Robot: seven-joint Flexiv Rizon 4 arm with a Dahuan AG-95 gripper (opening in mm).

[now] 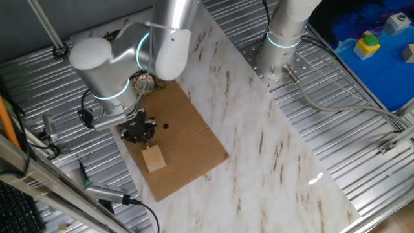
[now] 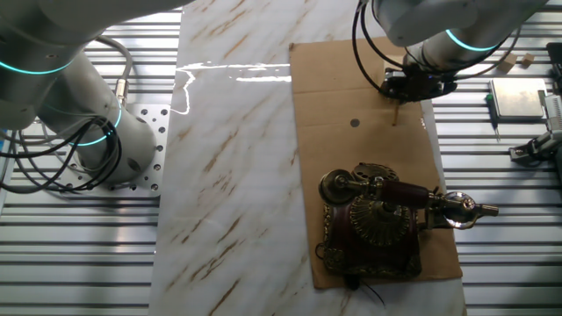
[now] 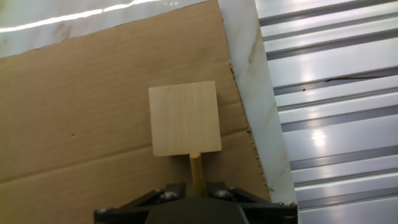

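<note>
A pale wooden block [image 3: 185, 119] lies on the cardboard sheet [image 3: 81, 106], near the sheet's edge. A thin wooden stick [image 3: 197, 174] meets the block's near edge in the wrist view; whether the two are joined cannot be told. My gripper is low over the cardboard, shut on the stick, its dark fingers [image 3: 217, 191] close on either side. The fingertips themselves are partly hidden. In exterior view 1 the block [image 1: 154, 158] sits just below the gripper [image 1: 147, 138]. From the opposite side, the stick [image 2: 395, 114] shows below the gripper.
An ornate old-style telephone [image 2: 373, 233] stands on the cardboard's other end. My arm's base [image 1: 272, 61] rises at the marble-look board's far side. Bare board [image 1: 259, 149] lies between. Metal slats [image 3: 336, 118] run along the near edge.
</note>
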